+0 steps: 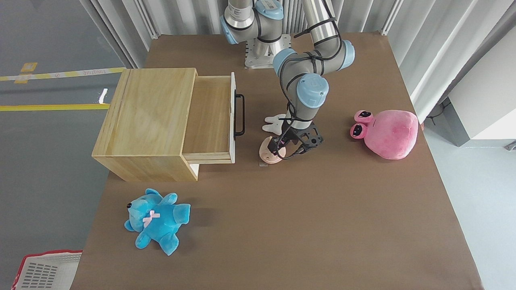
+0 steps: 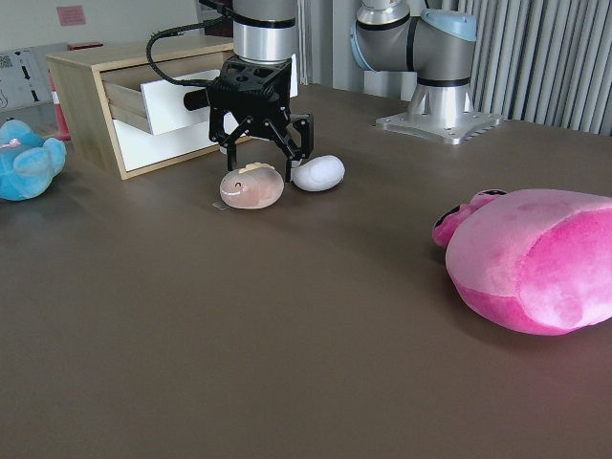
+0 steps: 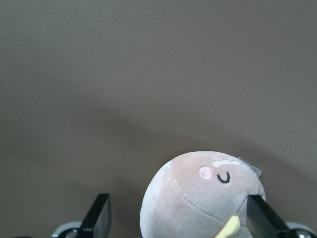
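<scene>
My gripper [image 2: 258, 163] is open and low over a small round peach plush [image 2: 251, 191] with a stitched face. In the wrist view the plush [image 3: 195, 193] sits between the two black fingertips, nearer the right one; whether that finger touches it is unclear. A white rabbit-eared plush [image 2: 318, 174] lies just behind it, partly hidden by the arm in the front view. Left of them a wooden cabinet [image 1: 140, 116] has its drawer [image 1: 208, 116] pulled out.
A large pink plush [image 1: 392, 135] lies at the right, a blue bear [image 1: 164, 222] at the front left. The front and middle right of the brown table [image 1: 338, 232] are clear. A basket [image 1: 48, 270] is off the table at lower left.
</scene>
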